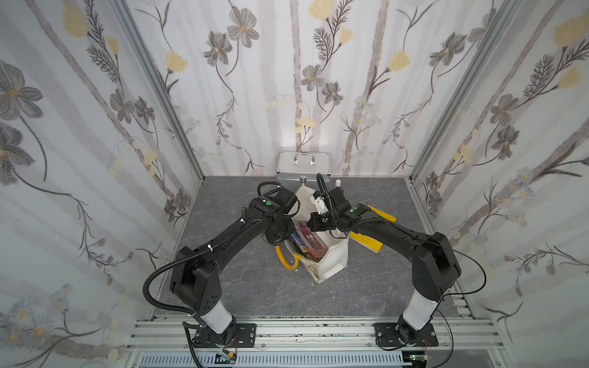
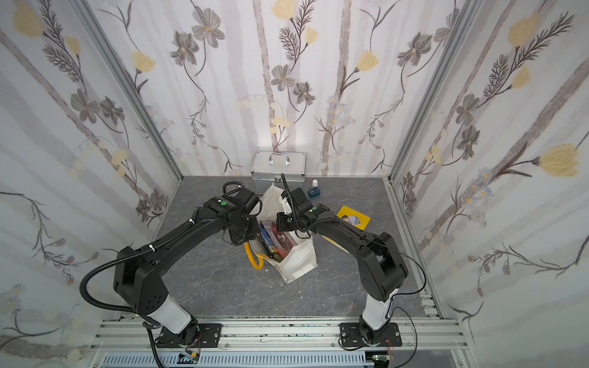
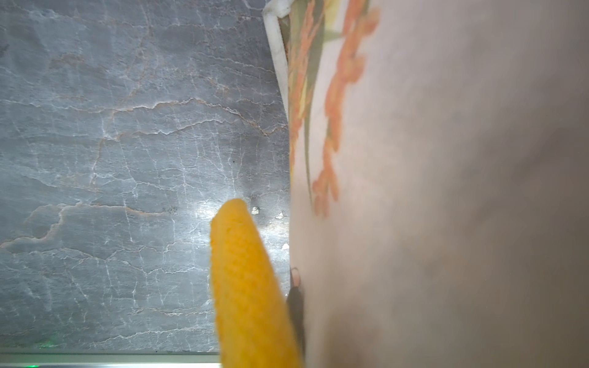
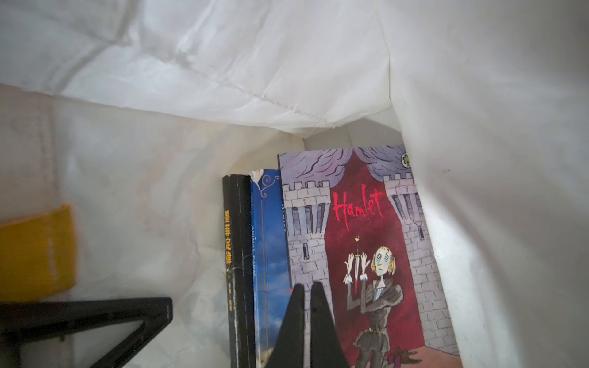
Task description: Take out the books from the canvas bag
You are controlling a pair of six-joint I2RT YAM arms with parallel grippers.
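Note:
Inside the white canvas bag [image 1: 332,266] stand three books: the red and grey Hamlet book [image 4: 386,214], a blue book [image 4: 267,245] and a black-spined book [image 4: 238,263]. My right gripper is in front of Hamlet's lower left part, its fingers almost together and nothing between them. At the bag's left side is my left gripper [image 1: 283,236]; its fingertips are hidden, so I cannot tell how they stand. The yellow handle [image 3: 248,294] rises close to the left wrist camera, beside the bag's printed outer wall [image 3: 441,153].
A yellow book [image 1: 367,241] lies on the table right of the bag. A silver case [image 2: 279,163] and a blue bottle [image 2: 314,190] stand at the back. The table front is clear.

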